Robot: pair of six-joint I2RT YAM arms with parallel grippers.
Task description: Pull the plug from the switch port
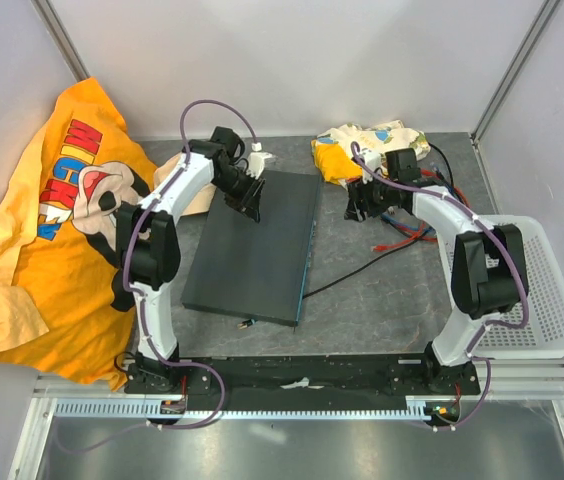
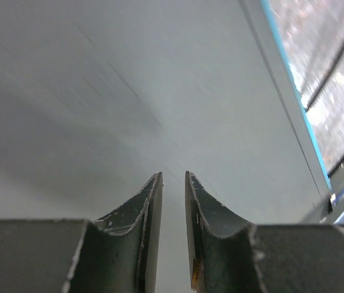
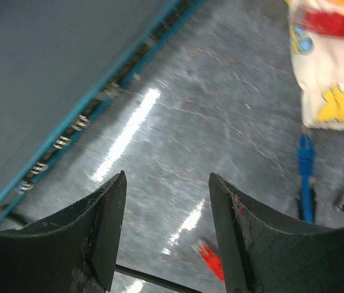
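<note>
The dark flat switch [image 1: 247, 250] lies left of centre, its blue-edged port side facing right; in the right wrist view a row of ports [image 3: 80, 122] runs along that edge. A black cable [image 1: 362, 268] reaches the switch's lower right side; whether it ends in a port is unclear. My left gripper [image 1: 252, 195] hangs over the switch's upper part, fingers close together with a narrow gap, nothing seen between them. My right gripper [image 1: 360, 200] is over bare table just right of the switch, fingers apart and empty.
An orange cartoon cloth [image 1: 57, 220] covers the left. A patterned cloth [image 1: 372, 145] and red and blue cables [image 3: 306, 162] lie at back right. A white basket [image 1: 517, 335] stands at right. The table between switch and basket is mostly clear.
</note>
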